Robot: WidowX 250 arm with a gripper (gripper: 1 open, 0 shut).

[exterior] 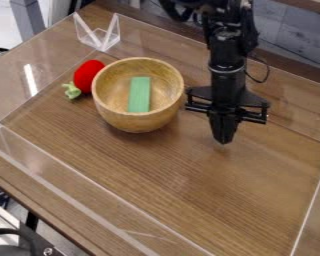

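Observation:
The black arm reaches down from the top right, with its gripper (223, 134) just right of a wooden bowl (171, 86), low over the wooden table (190, 200). The fingertips are shut, and nothing shows between them. A green block (140, 94) lies inside the bowl.
A red object with a pale green end (87, 75) lies left of the bowl. A clear plastic container (99, 32) stands at the back left. The front and right of the table are clear.

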